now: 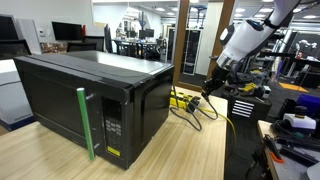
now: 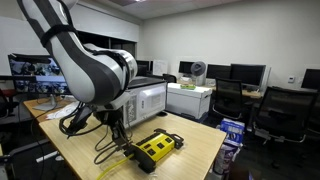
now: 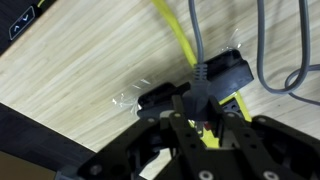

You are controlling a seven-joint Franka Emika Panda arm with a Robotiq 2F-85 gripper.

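In the wrist view a grey cable (image 3: 196, 30) runs down to a dark plug (image 3: 201, 75), and my gripper is shut on that plug. Behind it lies a black and yellow power strip (image 3: 235, 76), largely covered by the gripper. The same strip (image 2: 160, 144) rests on the table in the second exterior view. From the first exterior view, my gripper (image 1: 208, 91) is small, over the far right part of the table, beside the looping cable. Whether the plug touches the strip's sockets cannot be made out.
A black microwave (image 1: 115, 118) with a green handle (image 1: 85, 122) fills the table's left side. Loose grey cable loops (image 3: 262, 62) and a yellow cord (image 3: 175, 28) lie close to the gripper. Bare wood (image 1: 185, 152) shows at the front right.
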